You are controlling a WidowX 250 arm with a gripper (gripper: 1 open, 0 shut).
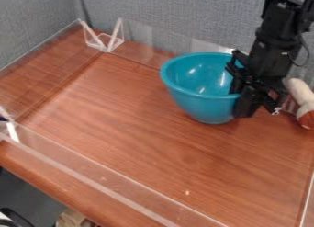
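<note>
A turquoise bowl [193,89] is on the right rear part of the wooden table [135,157], tilted slightly toward the viewer. My black gripper [245,93] is at the bowl's right side, shut on its rim; the fingertips are partly hidden against the dark arm.
A red-and-white object [300,104] lies at the right edge beside the gripper. A clear plastic stand [103,38] is at the back left. Clear plastic edging runs along the table's sides. The left and front of the table are clear.
</note>
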